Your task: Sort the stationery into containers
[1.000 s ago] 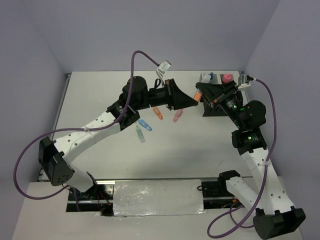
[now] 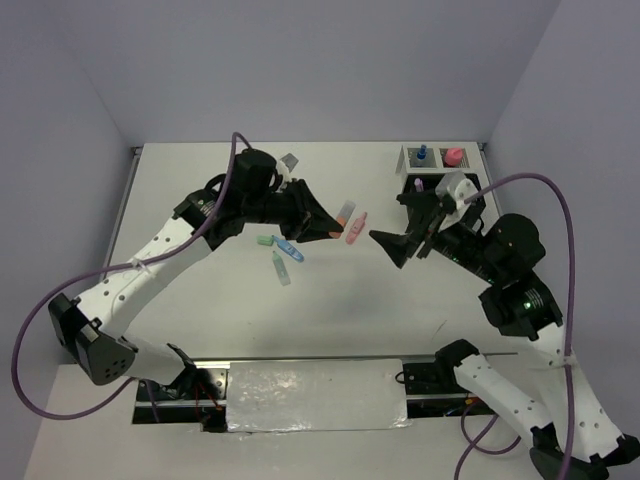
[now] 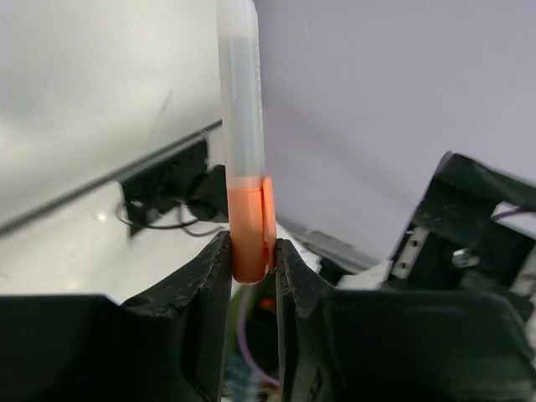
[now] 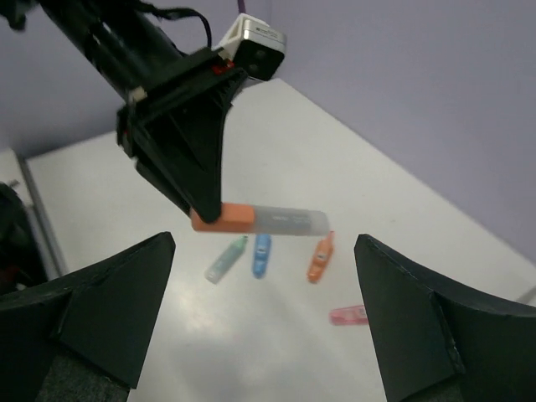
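Note:
My left gripper (image 2: 330,230) is shut on an orange-and-clear stick-shaped item (image 3: 244,151), held by its orange end, at mid-table in the top view. My right gripper (image 2: 385,245) stands open to its right, empty. On the table lie a pink bottle (image 2: 357,229), a blue bottle (image 2: 288,249), a green bottle (image 2: 281,268), a small green item (image 2: 264,240) and an orange bottle (image 4: 320,259). The container (image 2: 408,155) at the back right holds a blue item (image 2: 422,153), a pink item (image 2: 453,157) and a purple item (image 2: 418,185), partly behind my right arm.
Grey walls border the back and sides. The front middle and far left of the white table (image 2: 180,290) are clear. The right arm covers much of the table's right side.
My left gripper has moved left and toward the front with the held item. The right gripper has backed down and away from that item, and now stands apart from it.

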